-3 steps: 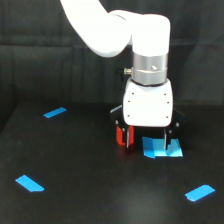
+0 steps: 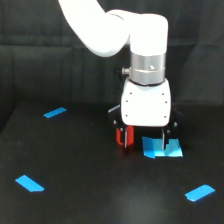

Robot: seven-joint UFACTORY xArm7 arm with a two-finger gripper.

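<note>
The white arm reaches down from the top, and its gripper (image 2: 145,138) hangs low over the dark table. Its dark fingers stand apart at either side of the hand, so it looks open, with no object clearly held. A small red object (image 2: 127,136) stands by the left finger, partly covered by it and the hand; whether they touch I cannot tell. Toward the right finger, a bright blue object (image 2: 163,148) lies on the table below the hand, its upper part partly hidden.
Blue strips lie flat on the black table: one far left (image 2: 55,112), a second near left (image 2: 29,183) and a third near right (image 2: 199,193). The left side and the front middle are otherwise clear. A dark curtain (image 2: 60,50) hangs behind.
The hand has shifted very slightly to the left. The red and blue objects have not visibly moved.
</note>
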